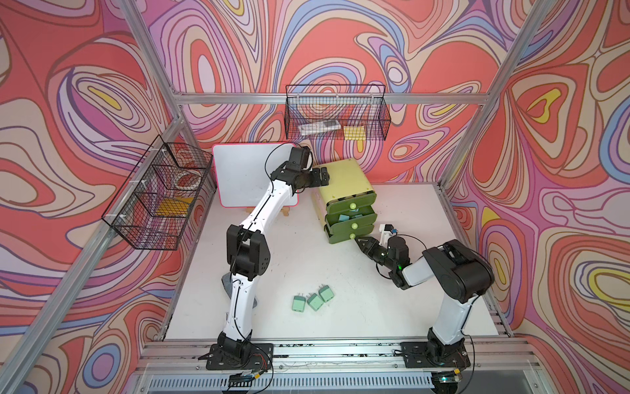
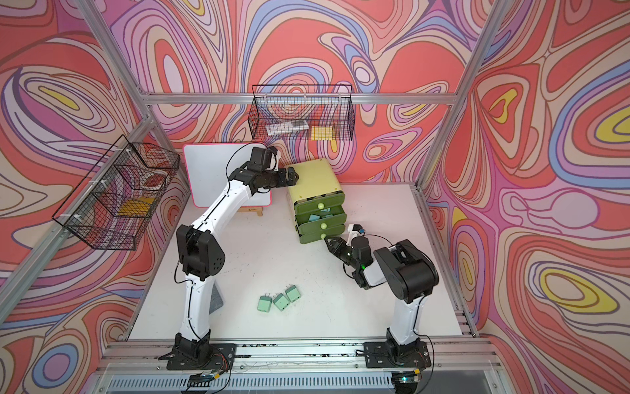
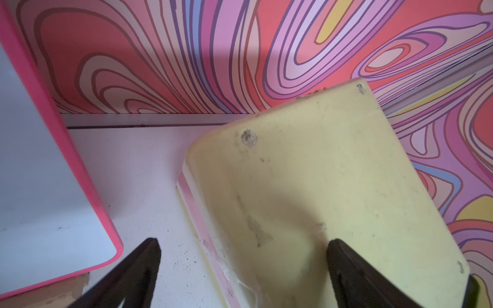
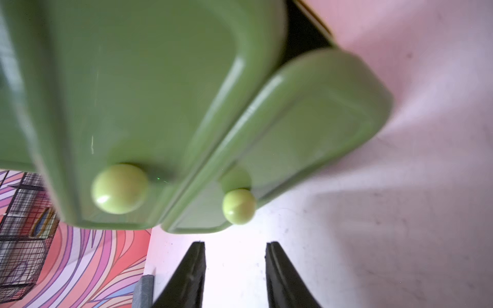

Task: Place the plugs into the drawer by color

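Observation:
A yellow cabinet (image 1: 341, 177) has three green drawers with round knobs; the middle drawer (image 2: 323, 225) is out and holds blue items. Three mint-green plugs (image 1: 315, 301) lie on the table in front. My left gripper is open over the cabinet's top at its left side, nothing between its fingers. My right gripper stands open and empty just in front of the lower drawer knob (image 4: 238, 206).
A whiteboard (image 1: 242, 174) stands left of the cabinet. Wire baskets (image 1: 338, 115) hang at the back and left. A dark grey object lies by the left arm's base. The table right of the cabinet is clear.

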